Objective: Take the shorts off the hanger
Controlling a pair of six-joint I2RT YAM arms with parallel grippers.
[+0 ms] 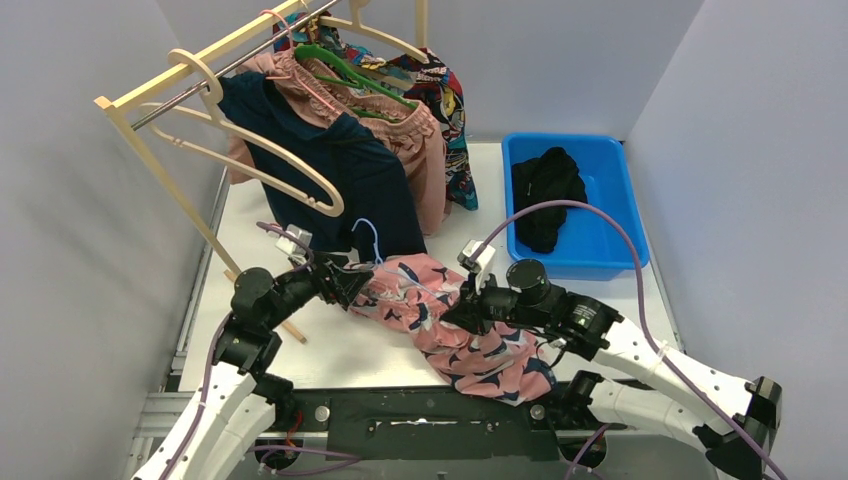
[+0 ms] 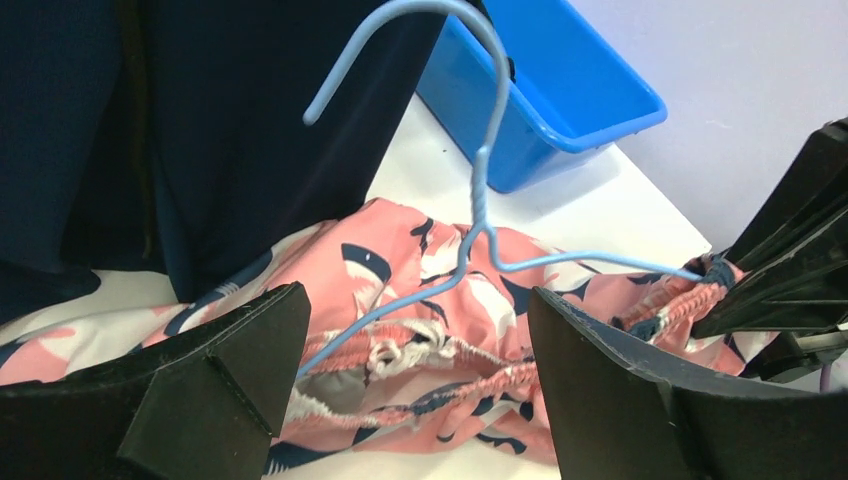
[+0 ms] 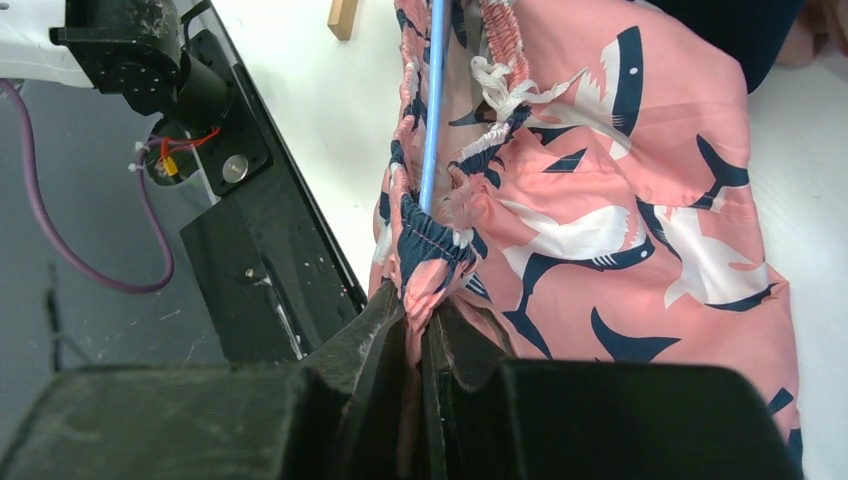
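Observation:
Pink shorts with a navy and white shark print [image 1: 485,360] lie crumpled on the table's front middle. A light blue wire hanger [image 2: 478,190] is still in their waistband, its hook standing up and pointing left. My right gripper is shut on a waistband corner of the shorts, where the hanger's end runs into the cloth. At the waistband's other end, my left gripper is open. In its own view the hanger's near arm and a white drawstring [image 2: 405,352] show between its spread fingers, not clamped.
A wooden rack [image 1: 170,80] with several hung garments stands at the back left; navy cloth [image 1: 320,175] hangs close behind the left gripper. Back right, a blue bin [image 1: 600,210] holds black cloth [image 1: 545,200]. White table [image 1: 350,350] is bare at front left.

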